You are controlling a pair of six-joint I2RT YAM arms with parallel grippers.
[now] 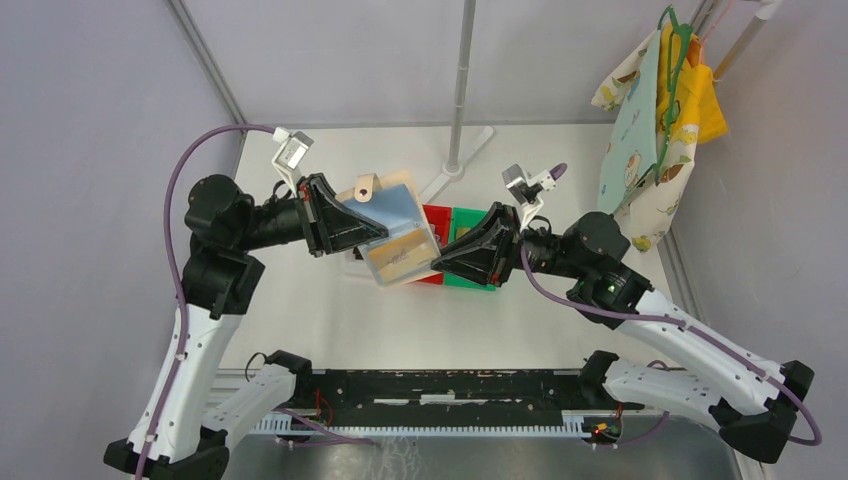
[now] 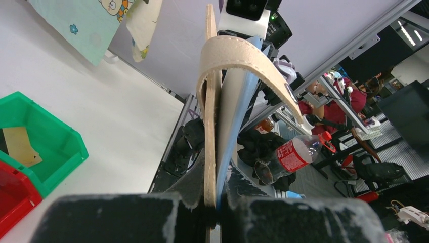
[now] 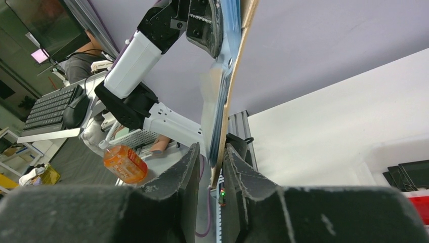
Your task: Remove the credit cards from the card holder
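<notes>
The card holder (image 1: 388,238), beige with a snap strap (image 2: 238,58) and clear sleeves, hangs above the table. My left gripper (image 1: 378,231) is shut on it, seen edge-on between the fingers in the left wrist view. My right gripper (image 1: 440,262) is at the holder's lower right edge. In the right wrist view its fingertips stand part open around the end of the holder's edge (image 3: 227,106); whether they touch it I cannot tell. A tan card shows through a sleeve in the top view.
Red (image 2: 12,195) and green (image 2: 60,149) bins sit below the holder. Dark cards (image 3: 411,174) lie near the red bin. Fabric bags (image 1: 635,150) hang at the back right; a white pole (image 1: 462,80) stands at the back.
</notes>
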